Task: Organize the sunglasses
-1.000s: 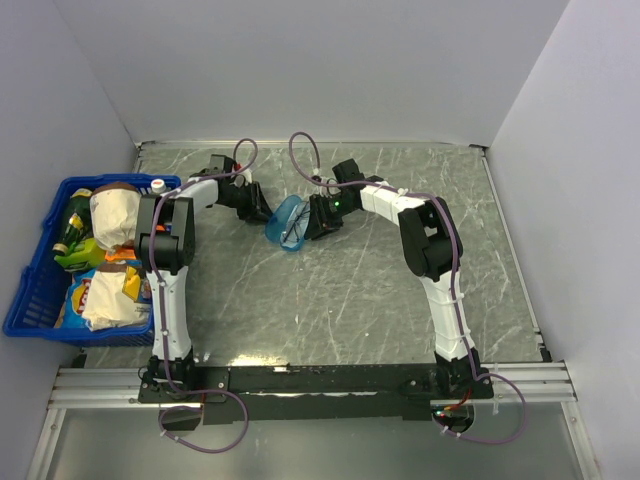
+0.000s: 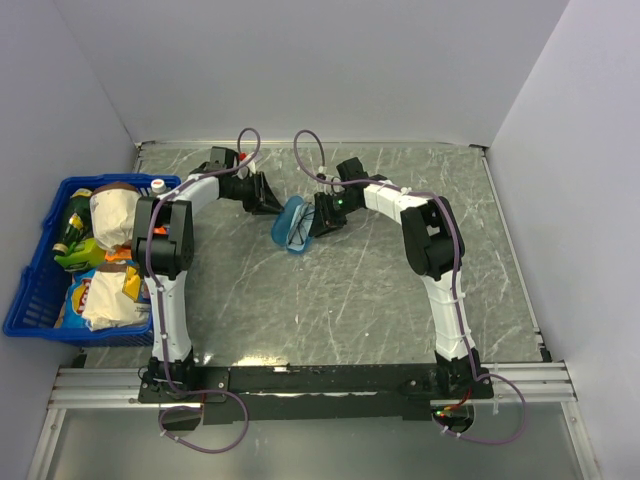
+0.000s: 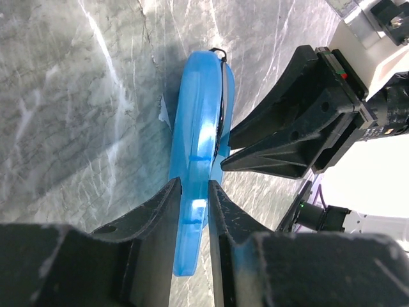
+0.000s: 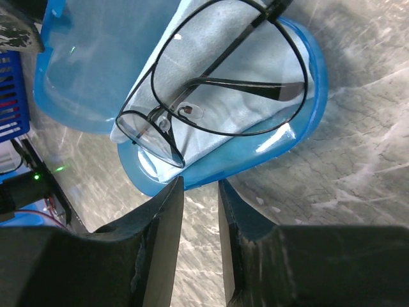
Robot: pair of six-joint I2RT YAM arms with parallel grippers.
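Observation:
A blue glasses case (image 2: 283,225) rests on the marble table between my grippers. Black-framed glasses (image 4: 227,132) lie on a pale cloth (image 4: 243,115) in its tray, with the lid (image 4: 96,64) hinged beside it. My left gripper (image 2: 270,205) is at the case's left; in its wrist view the fingertips (image 3: 195,185) stand part open, close to the blue plastic. My right gripper (image 2: 322,220) is at the case's right side, its fingertips (image 4: 201,184) part open at the tray's rim, with no visible hold on it.
A blue basket (image 2: 28,310) packed with bottles, bags and cloth items fills the table's left. The table's front and right are clear, bordered by white walls at back and sides.
Compared with a second ago, the case and both grippers have shifted slightly to the right in the top view.

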